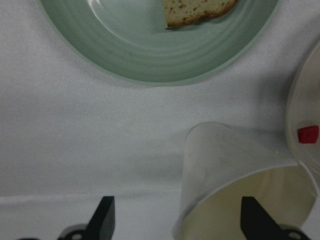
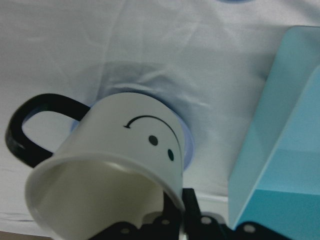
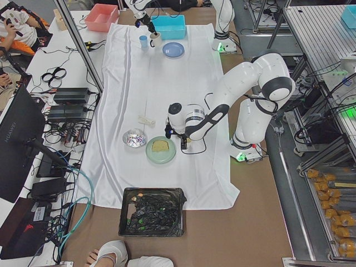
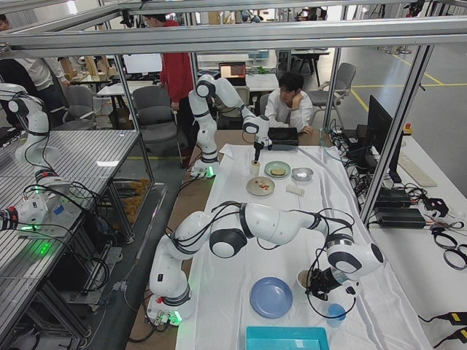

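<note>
A white mug (image 2: 115,130) with a black handle and printed face is held at its rim by my right gripper, which is shut on it, tilted above the cloth near a blue cup (image 4: 336,315). My left gripper is open over a white cup (image 1: 215,155) whose mouth faces up. Beside that cup are a green plate (image 1: 150,70) with bread (image 1: 195,12) and a pale dish (image 1: 305,105) holding a red piece (image 1: 308,134).
A turquoise bin (image 2: 275,210) stands beside the mug, with a blue plate (image 4: 271,297) nearby. A foil bowl (image 3: 134,137) and a black lined tray (image 3: 152,217) sit at the other end. The cloth's middle is mostly clear.
</note>
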